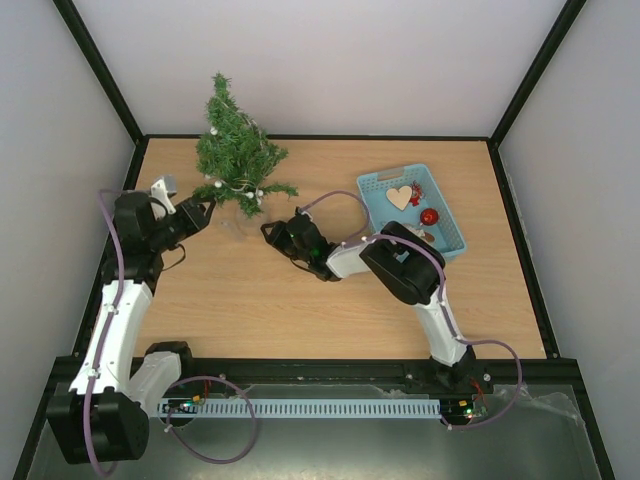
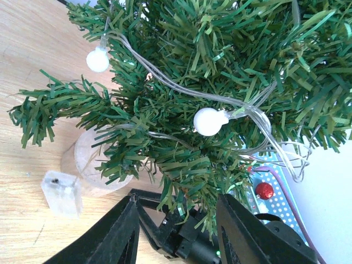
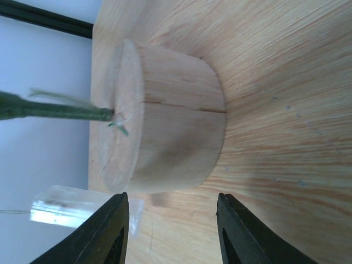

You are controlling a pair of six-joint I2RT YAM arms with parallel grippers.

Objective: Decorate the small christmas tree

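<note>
A small green tree (image 1: 235, 150) with a wire of white bulbs (image 2: 209, 121) stands at the back left. Its round wooden base (image 3: 179, 118) and green stem (image 3: 60, 111) fill much of the right wrist view. Close to the base lies a translucent whitish block (image 2: 62, 193). My left gripper (image 1: 207, 212) is at the tree's left side, fingers apart, with branches beyond its fingers (image 2: 129, 231). On the other side, near the base, my right gripper (image 1: 270, 235) is open too; nothing is between its fingers. Ornaments lie in the blue basket (image 1: 452, 235): a wooden heart (image 1: 399, 196) and a red ball (image 1: 429, 216).
Another red ornament (image 1: 416, 194) is in the basket, whose near side is partly covered by the right arm (image 1: 405, 262). Bare tabletop (image 1: 250, 310) lies at front centre. Purple hoses loop along both arms.
</note>
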